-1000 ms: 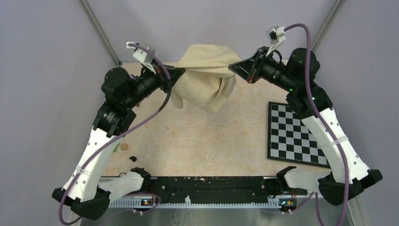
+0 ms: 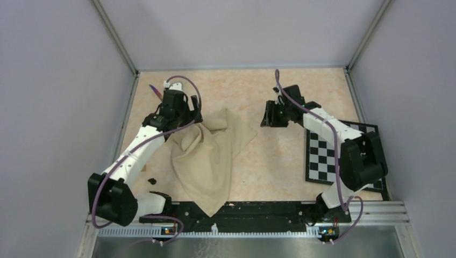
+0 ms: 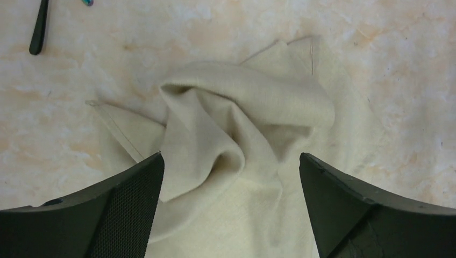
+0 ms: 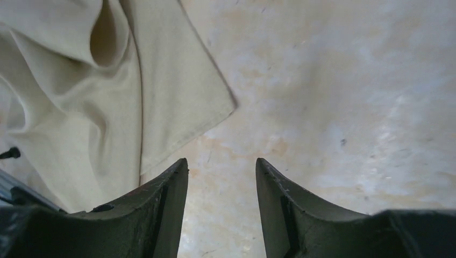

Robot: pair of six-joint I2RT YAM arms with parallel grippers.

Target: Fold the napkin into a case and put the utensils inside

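The beige napkin (image 2: pixel 207 166) lies crumpled on the left half of the table, its lower corner hanging over the front edge. Folds and a raised roll (image 3: pixel 258 94) bunch up at its far end, as the left wrist view shows. Above that end, my left gripper (image 2: pixel 197 109) stands open, no cloth between its fingers. My right gripper (image 2: pixel 275 121) is open too, over bare table just right of the napkin's flat corner (image 4: pixel 215 102). Part of a dark handle (image 3: pixel 39 29), perhaps a utensil's, shows at the upper left of the left wrist view; the rest is out of frame.
A checkerboard (image 2: pixel 321 161) lies at the right under my right arm. A purple thing (image 2: pixel 155 92) rests at the far left, partly hidden by the left arm. Near the front left is a small dark object (image 2: pixel 152 181). The table between the napkin and the checkerboard is bare.
Both grippers held the napkin stretched in the air. Now it lies crumpled on the table, let go by both, and the two arms have come down, the right one nearer the front.
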